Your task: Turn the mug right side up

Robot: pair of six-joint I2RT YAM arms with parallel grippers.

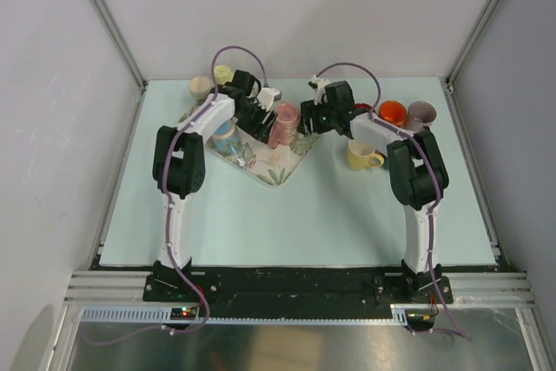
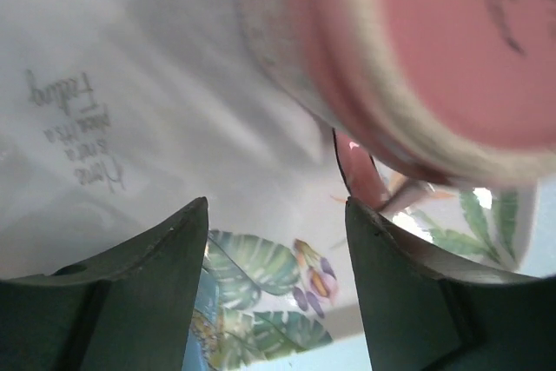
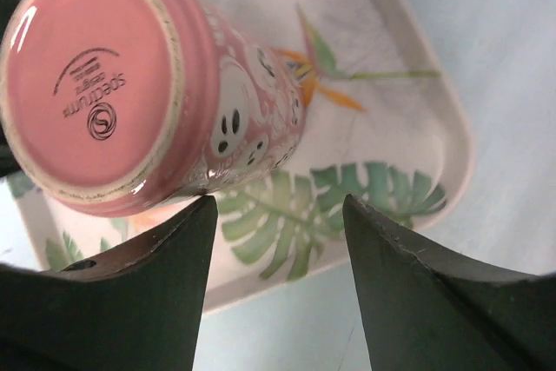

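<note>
The pink mug (image 1: pixel 286 123) lies on the leaf-printed tray (image 1: pixel 261 171) between my two grippers, its pink base facing up and toward the right wrist camera (image 3: pixel 91 93). My left gripper (image 1: pixel 268 123) is at the mug's left, open, with the mug (image 2: pixel 452 49) just ahead of and above its fingers; part of the pink handle shows below the body. My right gripper (image 1: pixel 309 121) is at the mug's right, fingers apart with nothing between them; the mug is just beyond them.
A blue mug (image 1: pixel 224 141) sits on the tray's left. A yellow mug (image 1: pixel 363 155), orange mug (image 1: pixel 393 112) and grey mug (image 1: pixel 420 116) stand to the right. Small cups (image 1: pixel 201 86) sit at the back left. The front table area is clear.
</note>
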